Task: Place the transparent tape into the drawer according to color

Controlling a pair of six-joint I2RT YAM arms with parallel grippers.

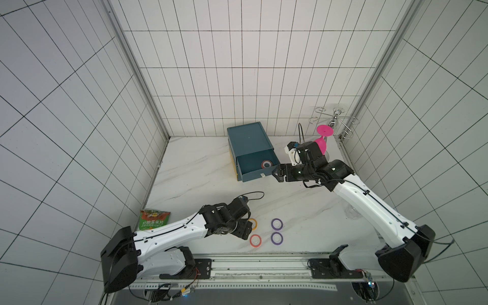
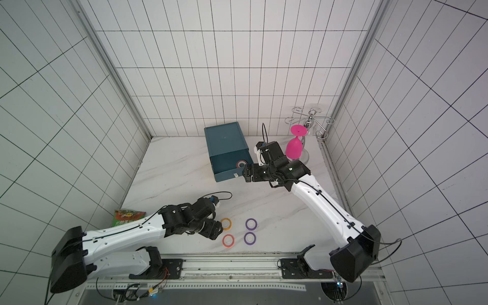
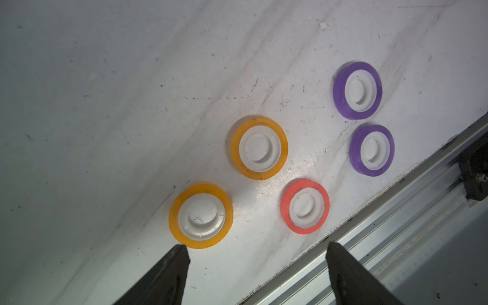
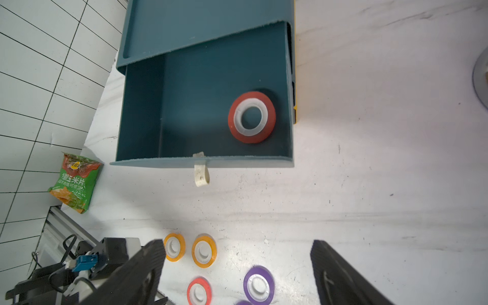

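Two orange tapes [image 3: 179, 216] [image 3: 274, 127], a red tape [image 3: 287, 206] and two purple tapes [image 3: 376, 89] [image 3: 358, 147] lie flat on the white table near its front edge. My left gripper is over them, fingers apart, holding nothing. The teal drawer box [image 1: 249, 137] has its drawer pulled out, with a red-rimmed tape [image 4: 261, 132] inside and a small white tab on the front. My right gripper hovers beside the open drawer, open and empty.
A green snack bag [image 1: 154, 219] lies at the left edge. A metal rack with a pink glass [image 2: 295, 145] stands at the back right. A metal rail [image 3: 386, 203] runs along the front edge. The table's middle is mostly clear.
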